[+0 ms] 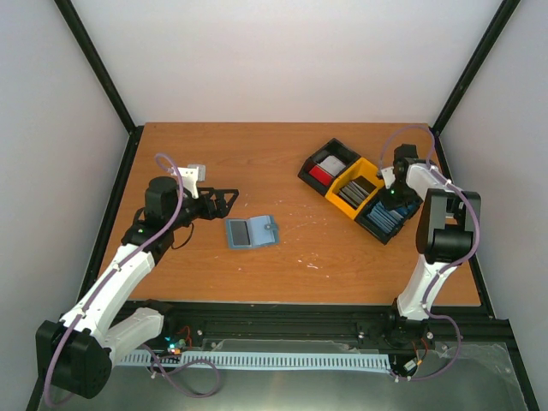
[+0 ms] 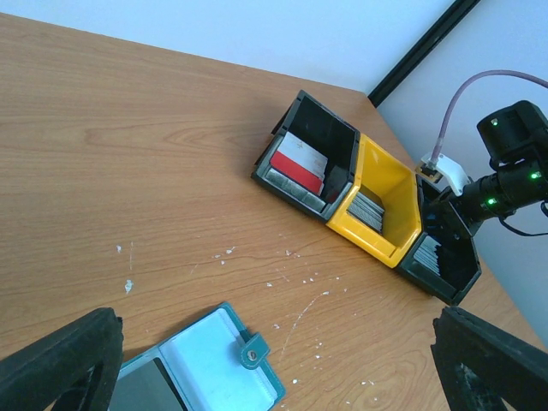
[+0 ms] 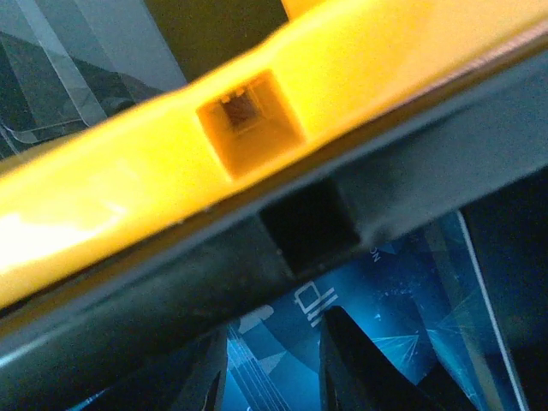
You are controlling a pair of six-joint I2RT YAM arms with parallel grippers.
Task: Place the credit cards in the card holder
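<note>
The open blue card holder (image 1: 253, 232) lies mid-table, also at the bottom of the left wrist view (image 2: 201, 360). My left gripper (image 1: 227, 202) is open above the table left of it, empty between its fingers. Cards fill three bins at right: black with red and white (image 1: 330, 169), yellow (image 1: 342, 193) and black with blue (image 1: 384, 221). My right gripper is open, down in the blue-card bin, with blue cards (image 3: 394, 300) visible behind and between its fingertips; whether they touch is unclear.
The wooden table (image 1: 197, 145) is clear around the holder apart from small white flecks. The bins stand joined in a row near the back right, with the right arm over the last.
</note>
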